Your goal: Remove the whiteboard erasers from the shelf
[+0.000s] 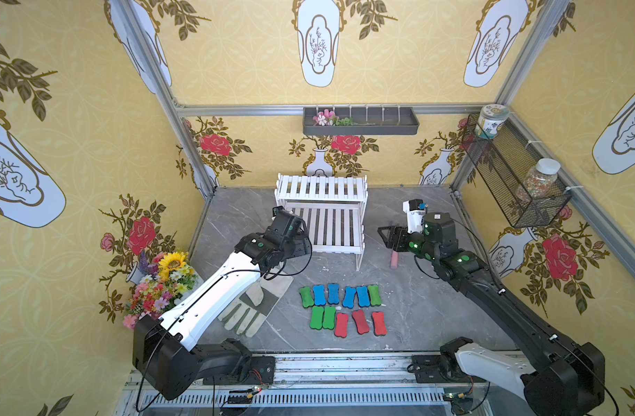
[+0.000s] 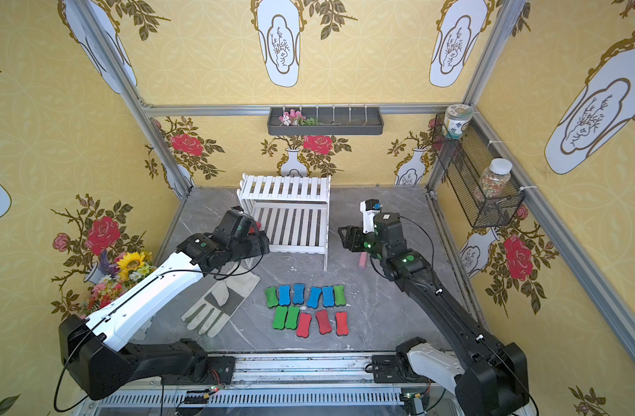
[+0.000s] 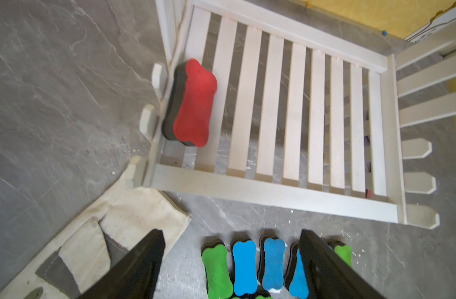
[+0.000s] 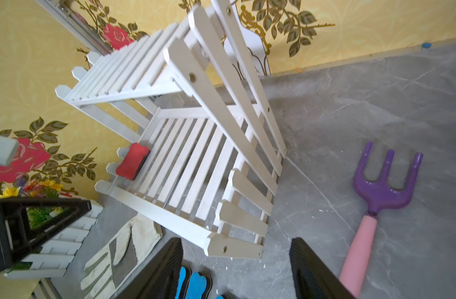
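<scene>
On the lower tier of the white slatted shelf (image 3: 247,184), at its left end, lies a single red eraser (image 3: 194,102). My left gripper hovers at the shelf's front left, its fingers apart and nothing between them; in the top left view its arm hides the red eraser. To the shelf's right, my right gripper stands open and empty above the tabletop. In front of the shelf several green, blue and red erasers lie in two rows, among them a blue eraser (image 1: 318,294), a green eraser (image 1: 317,317) and a red eraser (image 1: 379,323).
A single work glove (image 1: 258,305) lies left of the eraser rows. Beneath my right gripper is a purple fork with a pink handle (image 4: 361,244). Artificial flowers (image 1: 161,287) stand at the left edge. The shelf's upper tier (image 1: 320,188) is empty.
</scene>
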